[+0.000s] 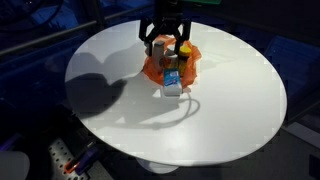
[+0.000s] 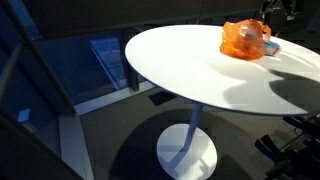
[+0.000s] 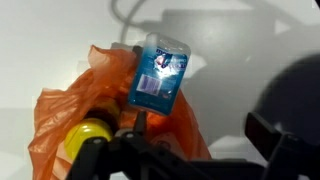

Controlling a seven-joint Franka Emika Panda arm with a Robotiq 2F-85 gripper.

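A crumpled translucent orange bag sits on the white round table, and its bright folds show in exterior view 2. At the bag's near edge lies a blue and white pack; in the wrist view this pack shows a barcode and rests partly over the orange film. A yellow-topped round item is within the bag. My gripper is above the bag, open, its fingers well apart. From the wrist, the gripper has the pack ahead of its fingers, not between them.
The white table is bare across its front and right. A dark round shape, possibly a shadow, fills the right of the wrist view. The table stands on a single white pedestal.
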